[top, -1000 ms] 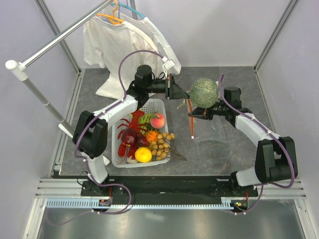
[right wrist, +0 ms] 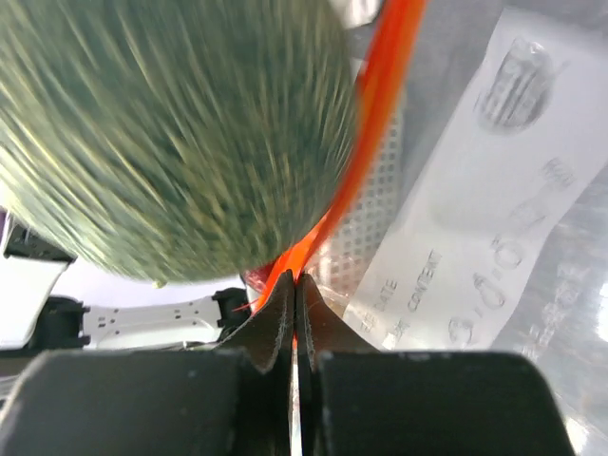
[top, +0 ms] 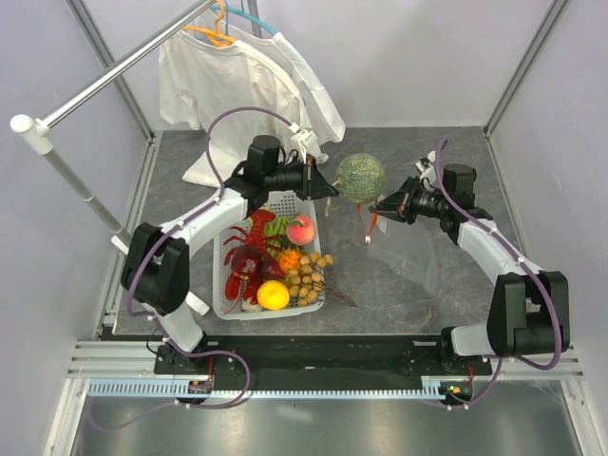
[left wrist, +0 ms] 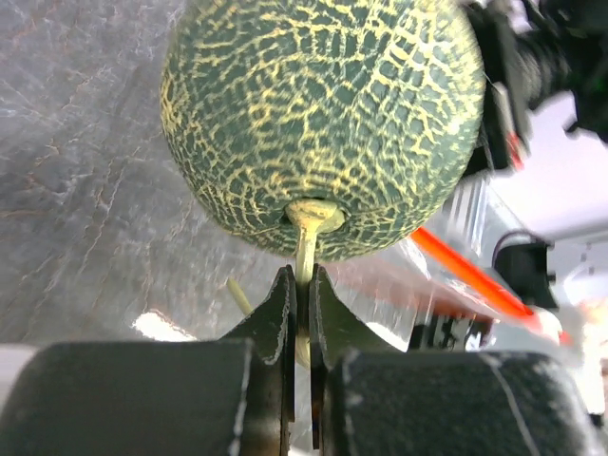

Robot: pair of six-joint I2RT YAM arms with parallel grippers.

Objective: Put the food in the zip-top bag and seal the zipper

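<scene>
A green netted melon [top: 360,178] hangs between the arms by its pale stem [left wrist: 306,247], which is pinched in my shut left gripper. My right gripper is shut at the orange zipper strip [right wrist: 366,123] of the clear zip bag [top: 404,256], just below and right of the melon. The strip runs up from the fingertips in the right wrist view; whether it is between them is hard to tell. The bag hangs over the grey table, its white label [right wrist: 475,209] facing the right wrist camera.
A white perforated basket [top: 220,302] at left holds a peach, lobster, orange, longans and other food. A clothes rail [top: 123,62] with white shirts [top: 204,85] stands at back left. Table space is clear right of the bag.
The melon and left gripper have moved left, away from where they were over the right gripper. The right arm has shifted slightly right, and the bag's orange strip has moved with it.
</scene>
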